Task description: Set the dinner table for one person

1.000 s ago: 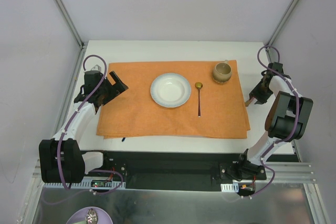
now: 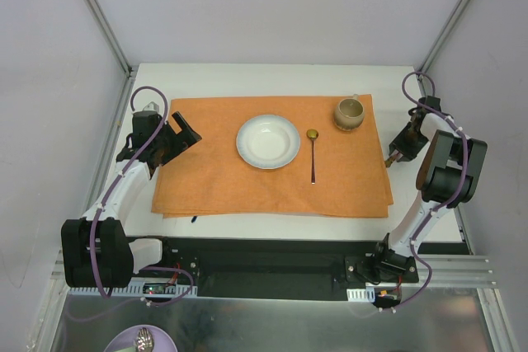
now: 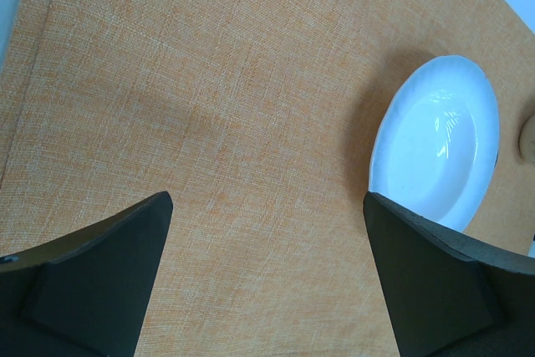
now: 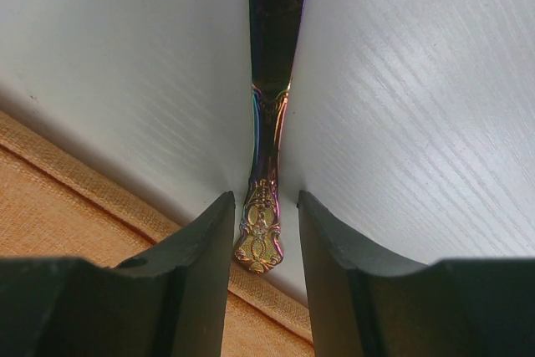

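Note:
An orange placemat (image 2: 223,187) holds a white plate (image 2: 268,142), a spoon (image 2: 313,150) to its right, and a mug (image 2: 349,114) at the upper right. My right gripper is open around the ornate handle of a shiny knife (image 4: 272,39), which lies on the white table just beside the mat's right edge; in the top view that gripper mostly covers it. My left gripper is open over the mat's left part, empty, with the plate beyond it.
A purple bowl (image 2: 124,340) with utensils sits below the table at the bottom. The mat's left side and the white table's back strip (image 2: 247,80) are clear.
The right arm has shifted slightly since a second ago, its gripper staying at the mat's right edge. The left arm and the tableware have not moved.

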